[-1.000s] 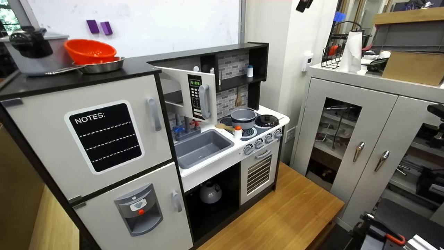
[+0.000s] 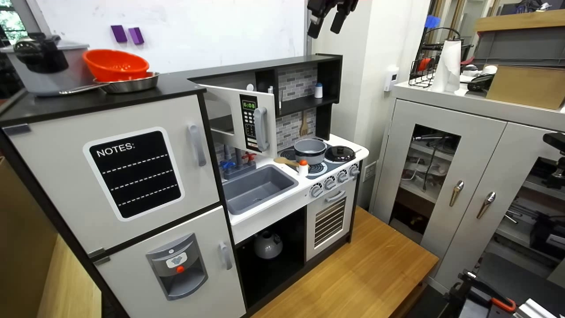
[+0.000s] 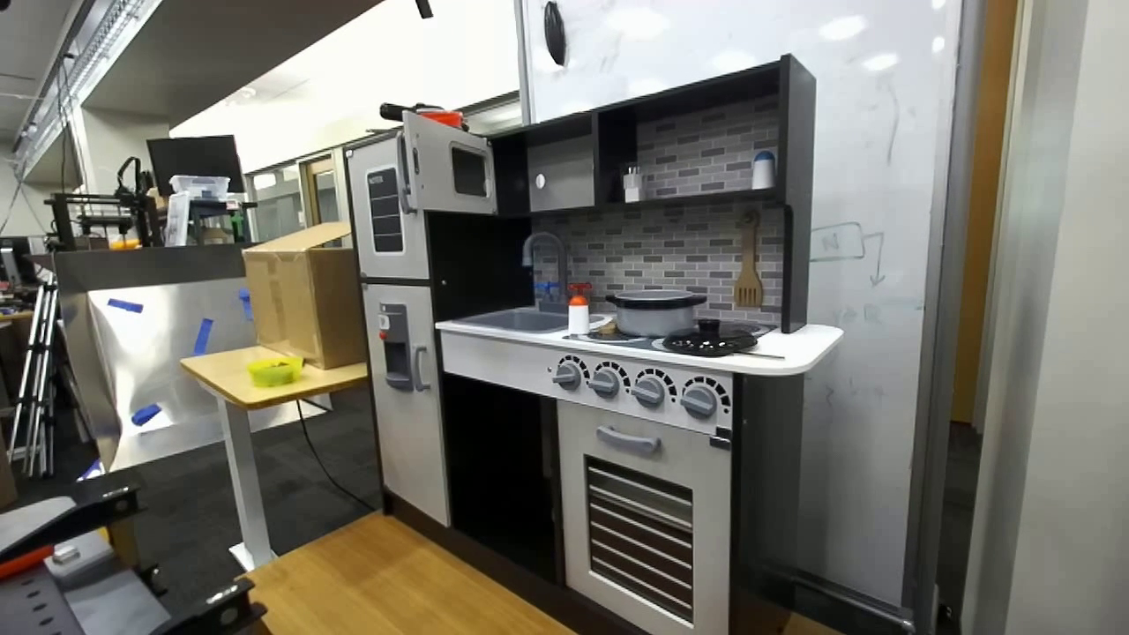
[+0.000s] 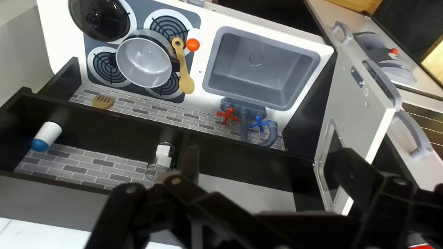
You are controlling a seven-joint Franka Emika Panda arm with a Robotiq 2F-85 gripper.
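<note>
My gripper (image 2: 325, 31) hangs open above the toy kitchen, its two fingers well apart and nothing between them. In the wrist view the gripper looks down over the upper shelf. The microwave door (image 4: 365, 112) stands swung open beside it. On the stove sits a grey pot (image 4: 143, 62), with a black lid (image 4: 99, 18) next to it. A wooden spoon (image 4: 182, 66) lies between the pot and the sink (image 4: 257, 66), near an orange-topped white shaker (image 3: 579, 314). The shelf holds a blue-capped bottle (image 4: 47, 135) and a clear shaker (image 4: 162, 155).
A red colander (image 2: 116, 64) resting on a metal pan (image 2: 132, 83) and a large grey pot (image 2: 55, 66) crowd the fridge top. A wooden spatula (image 3: 748, 265) hangs on the back wall. The sink basin is empty. A kettle (image 2: 268, 244) stands in the lower cubby.
In exterior view 1 my gripper has moved left and somewhat lower, with both fingers now showing. The kitchen items stay where they were.
</note>
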